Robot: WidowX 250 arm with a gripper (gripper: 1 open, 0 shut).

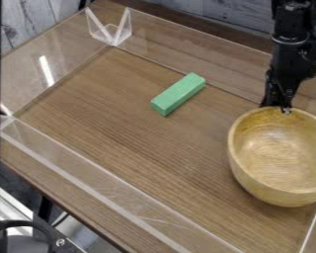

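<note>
My black gripper (276, 104) reaches down from the upper right to the back rim of a large tan bowl (275, 170), which sits on the wooden table at the right. Its fingertips are small and dark against the rim; it looks shut, and whether anything thin is between them cannot be made out.
A green block (180, 94) lies on the middle of the wooden table (108, 148). A clear bracket-like piece (110, 28) stands at the back left. The left and middle of the table are largely free.
</note>
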